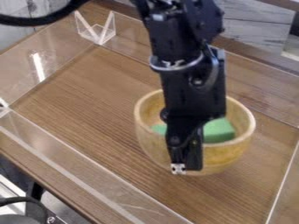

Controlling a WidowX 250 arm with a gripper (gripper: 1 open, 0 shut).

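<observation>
My black gripper [177, 162] reaches down from the top of the view over a yellow bowl [229, 149] in the middle right. Its lower end is at the bowl's front, shut on the bowl's wall as far as can be seen. A green object [218, 130] lies inside the bowl, partly hidden behind the gripper.
The wooden table [70, 105] is clear to the left and front. A clear plastic piece [96, 26] stands at the back left. Transparent edging runs along the table's sides, and a dark cable lies at the lower left.
</observation>
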